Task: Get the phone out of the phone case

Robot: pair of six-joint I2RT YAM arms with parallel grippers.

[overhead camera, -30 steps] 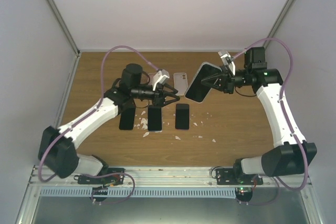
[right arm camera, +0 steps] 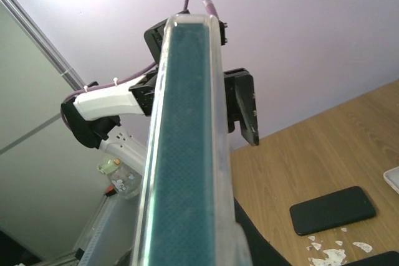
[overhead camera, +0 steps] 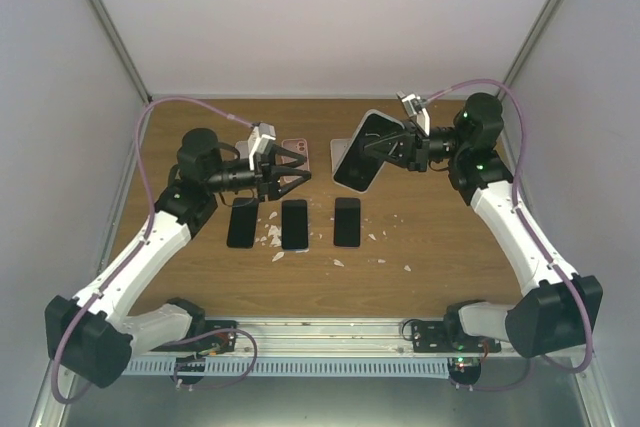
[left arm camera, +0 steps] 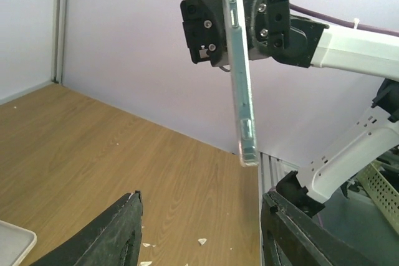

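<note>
A dark-screened phone (overhead camera: 357,168) with a pale clear phone case (overhead camera: 350,186) around its edge is raised above the table, tilted. My right gripper (overhead camera: 373,144) is shut on it. Seen edge-on in the left wrist view, the cased phone (left arm camera: 240,73) slants down from the top. In the right wrist view its teal face (right arm camera: 181,147) sits within a clear border and hides most of the right fingers. Facing it from the left, my left gripper (overhead camera: 308,167) is open, with nothing between its fingers and a gap to the phone.
Below on the wooden table lie three dark phones, at left (overhead camera: 243,223), middle (overhead camera: 294,224) and right (overhead camera: 347,222). White scraps (overhead camera: 274,236) are scattered around them. Behind them are a pinkish case (overhead camera: 297,146) and a pale case (overhead camera: 338,150), partly covered. The table's right side is otherwise clear.
Over the last second the left gripper has drawn back to the left. The right gripper has carried the cased phone leftward.
</note>
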